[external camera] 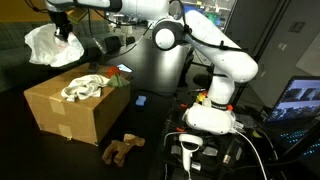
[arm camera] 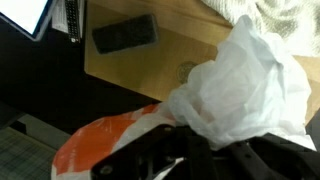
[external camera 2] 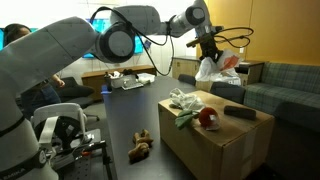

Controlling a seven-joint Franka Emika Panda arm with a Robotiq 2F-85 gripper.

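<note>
High above the cardboard box (external camera: pixel 62 117), a white plastic bag (external camera: pixel 50 50) hangs from my gripper (external camera: pixel 64 28). In the second exterior view the bag (external camera 2: pixel 220 72) dangles in the air behind the box, below the gripper (external camera 2: pixel 208 48), and shows some orange-red. The wrist view has the crumpled bag (arm camera: pixel 245 90) bunched at the fingers, which are shut on its thin plastic. The dark fingers are plainly visible against it. On the box top lies a whitish cloth (external camera 2: pixel 187 100), apart from the bag.
A red round object (external camera 2: pixel 208 119), a green item (external camera 2: pixel 187 118) and a dark oblong object (external camera 2: pixel 240 111) also lie on the box. A brown toy-like figure (external camera: pixel 122 149) is in front of the box. Behind stands a grey sofa (external camera 2: pixel 290 85).
</note>
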